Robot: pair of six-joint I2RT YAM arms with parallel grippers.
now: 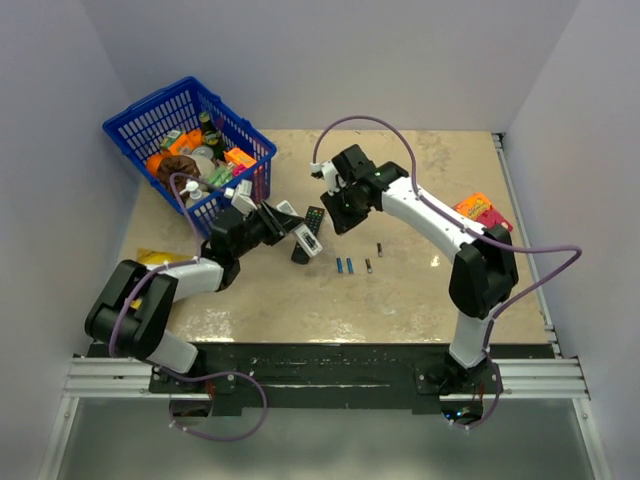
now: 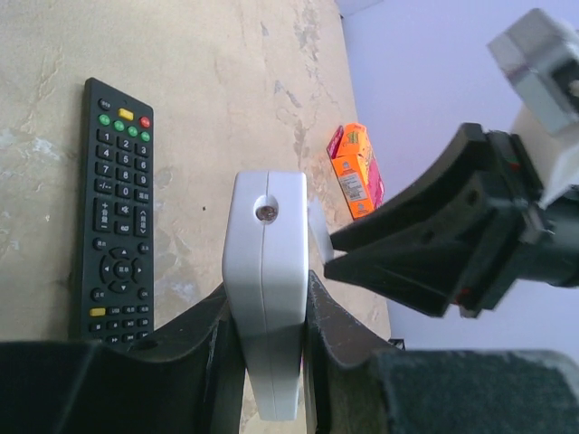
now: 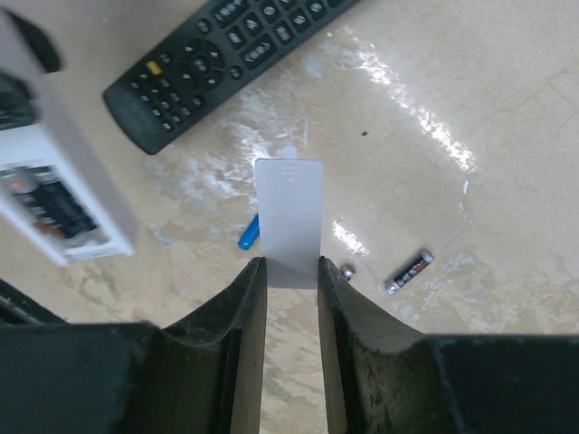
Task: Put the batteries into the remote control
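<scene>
My left gripper (image 1: pixel 290 226) is shut on a white remote, its battery bay showing in the right wrist view (image 3: pixel 54 203). My right gripper has a small white plate (image 3: pixel 289 217), apparently the battery cover, between its fingertips, just right of and above the remote in the top view. Beneath lie blue batteries (image 1: pixel 340 265) (image 3: pixel 249 233) and dark batteries (image 3: pixel 410 271) (image 1: pixel 369 265). A black remote (image 2: pixel 116 208) lies on the table.
A full blue basket (image 1: pixel 140 112) stands at the back left. A yellow bag (image 1: pixel 150 258) lies at the left, partly under my left arm. Orange and pink packets (image 1: pixel 480 208) sit at the right. The front middle is clear.
</scene>
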